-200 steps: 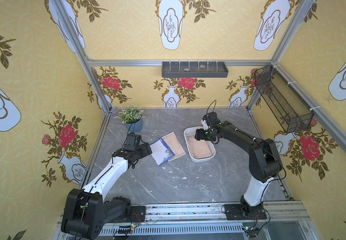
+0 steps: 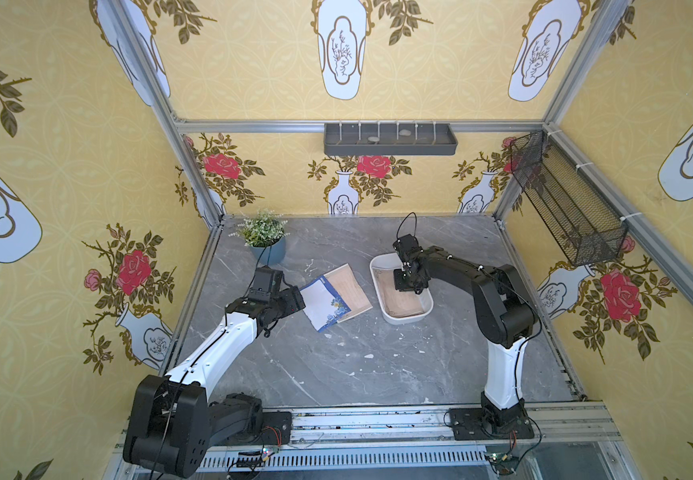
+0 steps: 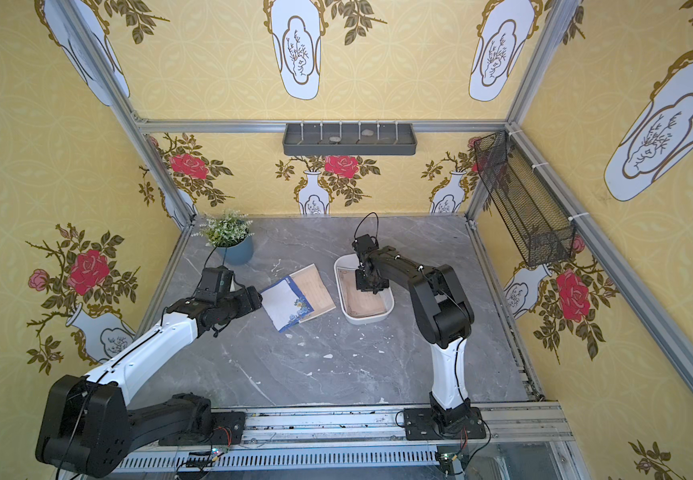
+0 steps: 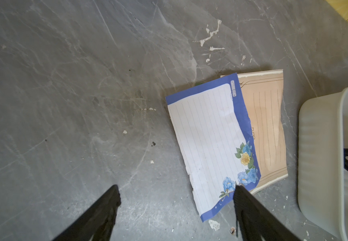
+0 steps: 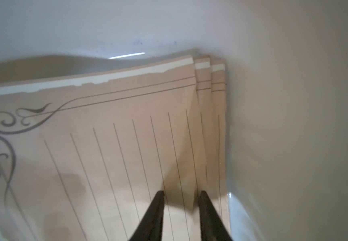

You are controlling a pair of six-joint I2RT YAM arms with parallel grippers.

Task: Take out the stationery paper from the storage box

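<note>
The white storage box (image 2: pixel 417 317) holds a stack of beige lined stationery paper (image 5: pixel 121 160), seen close up in the right wrist view with several fanned edges. My right gripper is down inside the box over the paper, its fingers a narrow gap apart near the stack's edge; whether paper is between them is unclear. Left of the box, a blue-bordered white sheet (image 4: pixel 206 140) lies over a beige sheet (image 4: pixel 268 128) on the table. My left gripper is open above the table beside those sheets, holding nothing.
A potted plant (image 2: pixel 266 248) stands at the back left. A grey tray (image 2: pixel 390 148) and a wire basket (image 2: pixel 570 208) are mounted on the walls. The grey table (image 2: pixel 338 368) is clear in front of the sheets and box.
My right arm has moved left and lower, the gripper now deeper in the box, which has shifted slightly. The left arm stays still.
</note>
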